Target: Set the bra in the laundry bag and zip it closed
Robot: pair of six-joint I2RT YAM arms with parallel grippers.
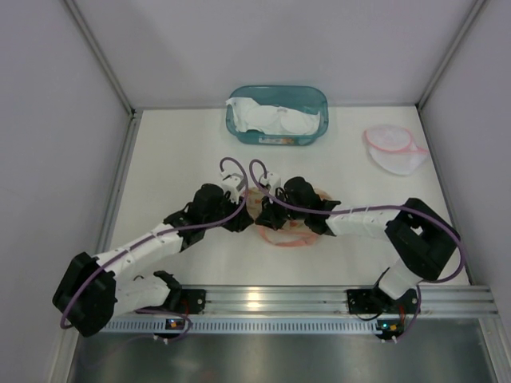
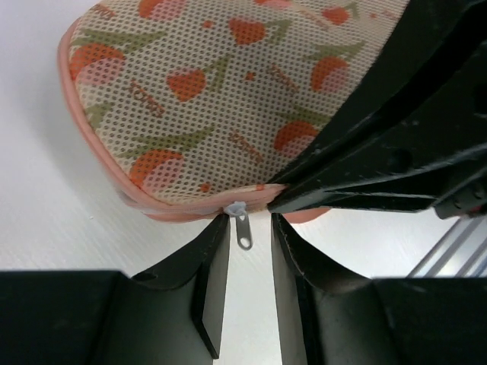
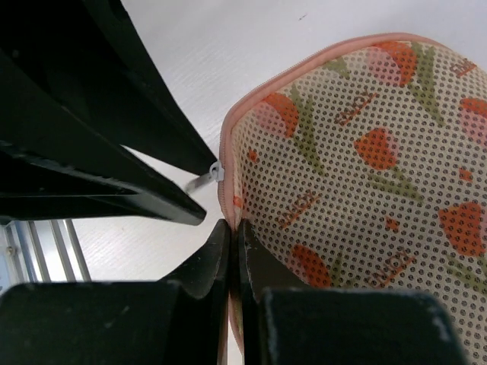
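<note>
The laundry bag (image 2: 228, 99), beige mesh with a tulip print and pink trim, lies mid-table, partly covered by my arms in the top view. In the right wrist view, my right gripper is shut on the bag's pink edge. Its zipper pull (image 2: 242, 226), small and metallic, hangs from the trim close to the right fingertips. My left gripper is open, one finger on either side of the pull, with gaps showing to both. No bra can be made out; whether one lies inside the bag, I cannot tell.
A teal basket (image 1: 277, 140) holding white cloth (image 1: 271, 118) stands at the back. At the back right lies a white mesh bag (image 1: 397, 149) with pink trim. Bare table shows at the left; my two grippers are very close together.
</note>
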